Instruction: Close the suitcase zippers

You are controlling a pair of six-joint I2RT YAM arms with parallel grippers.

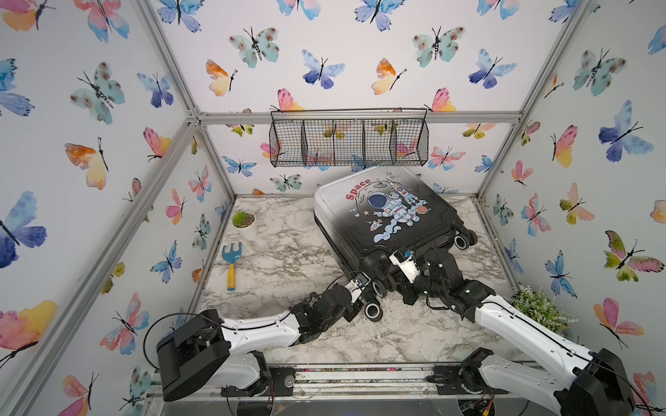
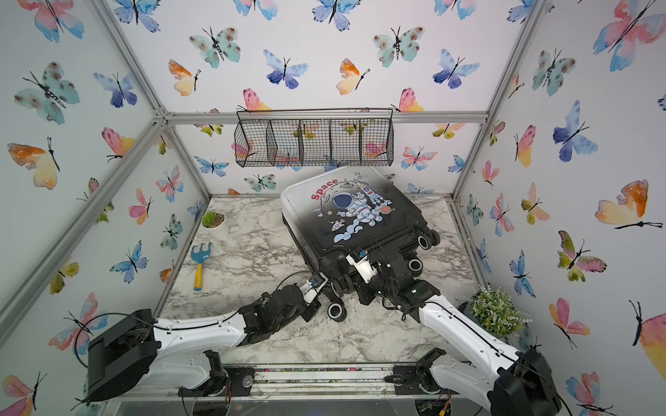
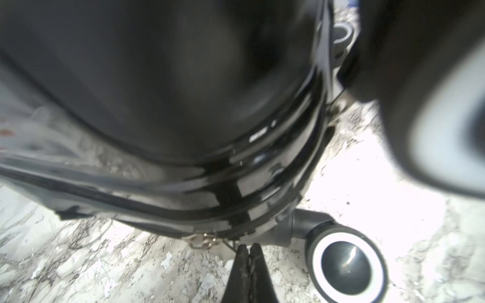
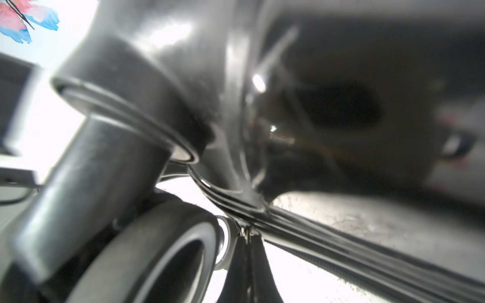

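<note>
The dark suitcase (image 1: pixel 409 208) with its astronaut picture lies flat, one wheeled corner toward me. In the left wrist view, a metal zipper pull (image 3: pixel 202 241) hangs under the corner's ribbed edge. My left gripper is shut just right of that pull, with nothing visible between its fingers. On the other side of the corner, my right gripper is shut, its tips at a small metal zipper piece (image 4: pixel 247 230) below the shell seam. Whether any of that metal sits between the tips cannot be told. The zipper track (image 4: pixel 303 256) runs off to the right.
Wheels crowd both grippers: one wheel (image 3: pixel 347 262) stands right of the left fingertips, another (image 4: pixel 171 262) left of the right fingertips. A toy fork (image 1: pixel 231 263) and small plant (image 1: pixel 242 219) lie left. Bare marble tabletop (image 1: pixel 277 253) separates them from the suitcase.
</note>
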